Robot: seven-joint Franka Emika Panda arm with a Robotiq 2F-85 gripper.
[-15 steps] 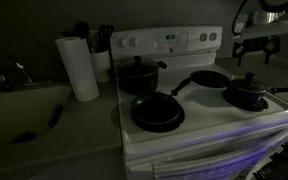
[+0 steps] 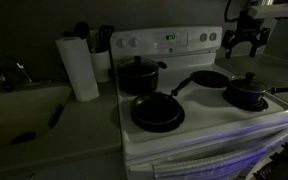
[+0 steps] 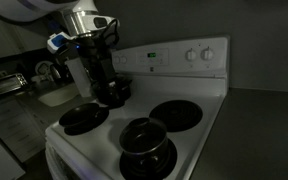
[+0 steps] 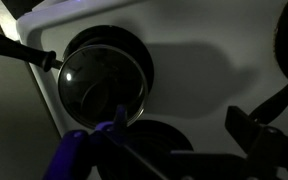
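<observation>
My gripper (image 2: 243,46) hangs open above the right side of the stove, with nothing between its fingers. Below it, a lidded black saucepan (image 2: 247,96) rests on the front right burner, its handle pointing right. Looking down in the wrist view, the saucepan's glass lid (image 4: 101,84) appears left of centre, beyond the spread dark fingers (image 4: 264,145). A black frying pan (image 2: 157,114) occupies the front left burner. Behind it stands a lidded black pot (image 2: 137,76). In the second exterior view, the arm partly covers the back left area, while the saucepan (image 3: 144,145) is clear.
A paper towel roll (image 2: 78,69) and a utensil holder (image 2: 101,66) stand left of the stove, beside a sink (image 2: 24,112).
My gripper has moved left and slightly up in the first exterior view. It stays open, and the cookware has not moved.
</observation>
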